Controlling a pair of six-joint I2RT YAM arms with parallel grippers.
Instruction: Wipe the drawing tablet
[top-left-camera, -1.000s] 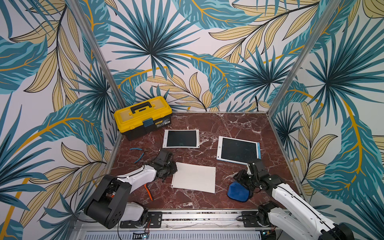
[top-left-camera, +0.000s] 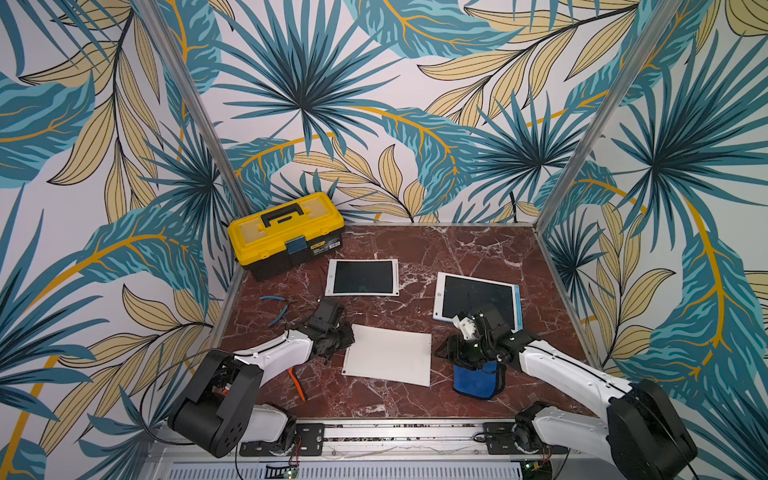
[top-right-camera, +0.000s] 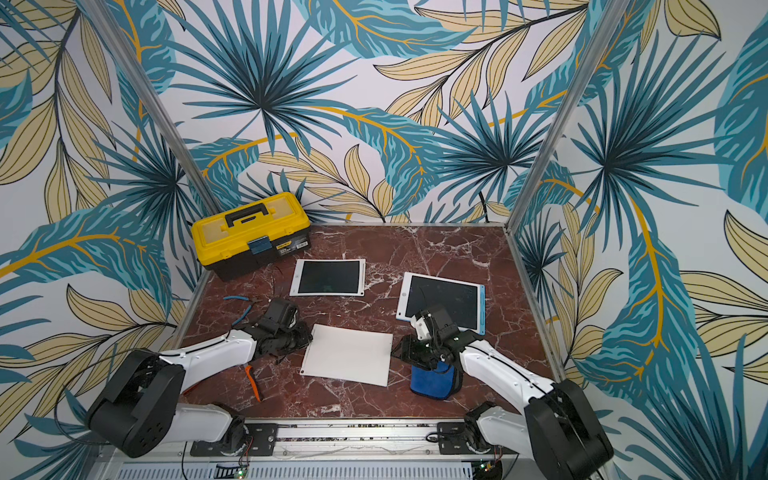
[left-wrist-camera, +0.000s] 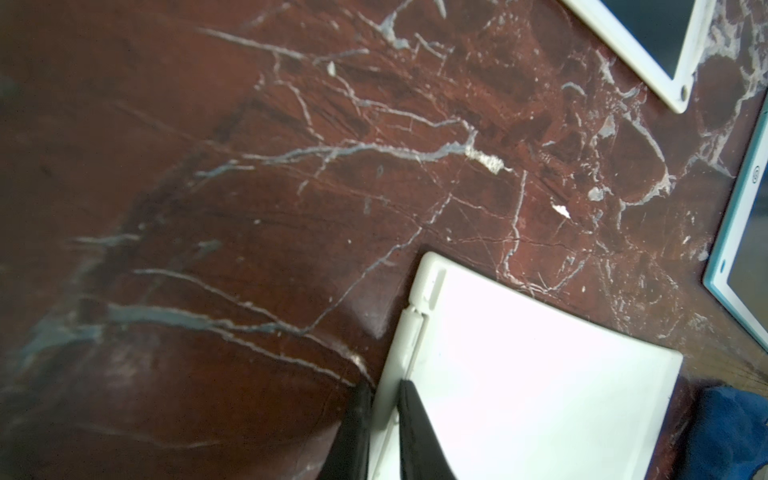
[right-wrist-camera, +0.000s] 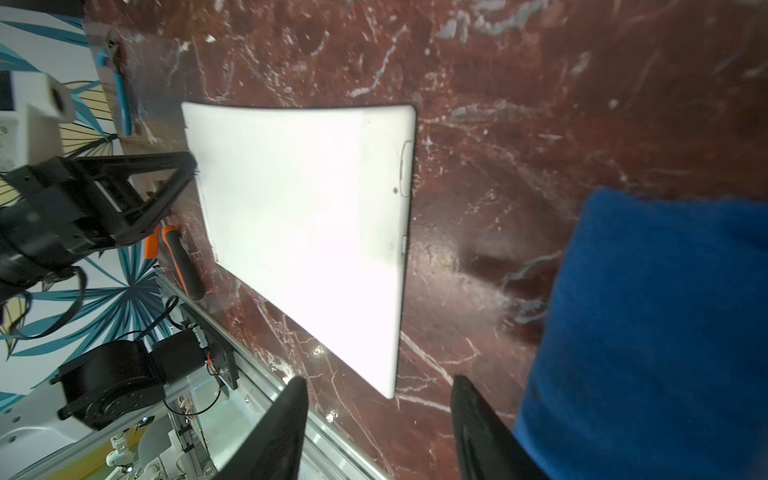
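A white drawing tablet (top-left-camera: 387, 355), plain side up, lies at the table's front middle. In the left wrist view my left gripper is shut on the tablet's near edge, where a white rod-like strip (left-wrist-camera: 397, 344) runs along it. The blue cloth (top-left-camera: 477, 381) lies right of the tablet, partly covered by my right gripper in the top views. The right gripper stands open in the right wrist view, with bare table and the tablet's corner seen between its fingers; the cloth (right-wrist-camera: 656, 344) is to their right, apart from them.
Two more tablets with dark screens lie further back, one on the left (top-left-camera: 364, 277) and one on the right (top-left-camera: 472, 297). A yellow toolbox (top-left-camera: 285, 230) fills the back left. Blue-handled pliers (top-left-camera: 277, 309) and an orange-handled tool (top-left-camera: 297, 384) lie by the left arm.
My right gripper has moved left, over the cloth's left side towards the tablet. The cloth showed a rounded shape a second ago and now has its back edge hidden under my right gripper. The left arm and tablet look unmoved.
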